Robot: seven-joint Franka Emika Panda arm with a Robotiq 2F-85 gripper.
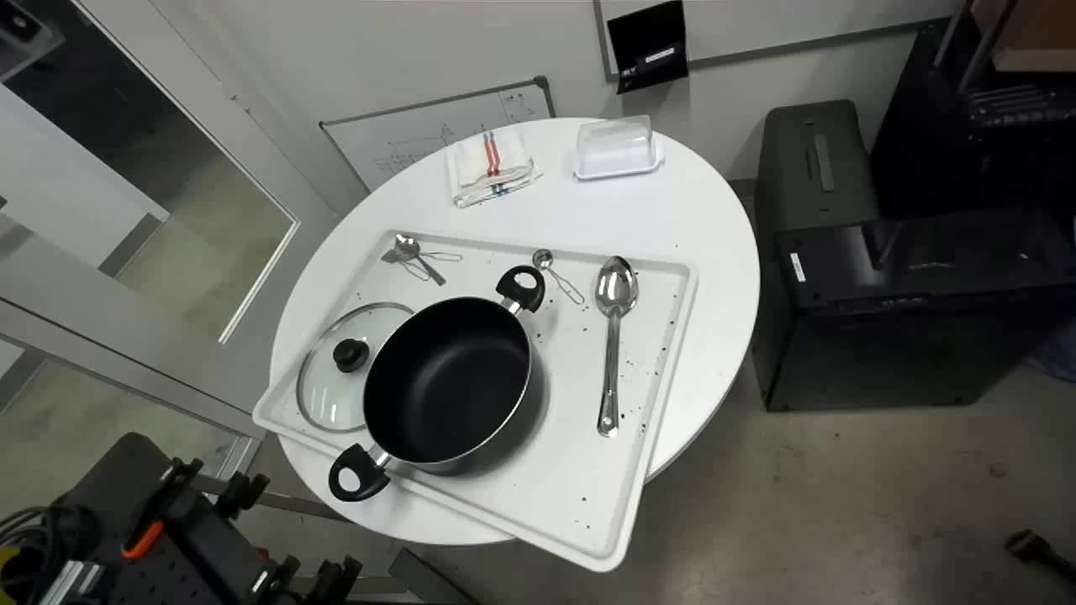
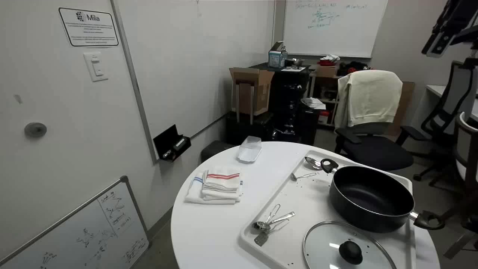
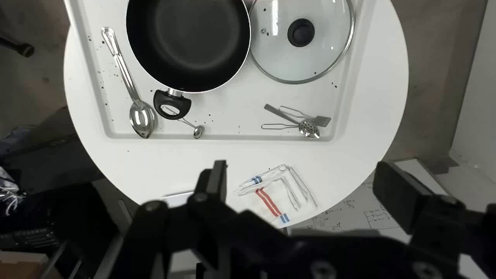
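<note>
Seen from above in the wrist view, my gripper is open, its fingers wide apart and nothing held between them. Below it on the table lies a folded white towel (image 3: 297, 195) with red and blue stripes. A black two-handled pot (image 1: 454, 383) rests on the white tray (image 1: 545, 494). Beside the pot lies a glass lid (image 1: 328, 388) with a black knob. The tray also bears a large metal spoon (image 1: 613, 333), a small ladle (image 1: 544, 260) and a cluster of small utensils (image 1: 414, 252). Neither exterior view clearly shows the gripper.
A clear-lidded butter dish (image 1: 617, 149) stands near the table's edge beside the towel. Bare table (image 2: 215, 233) lies between towel and tray. Dark cases (image 1: 888, 292) stand on the floor by the table, and a small whiteboard (image 2: 89, 224) leans against the wall.
</note>
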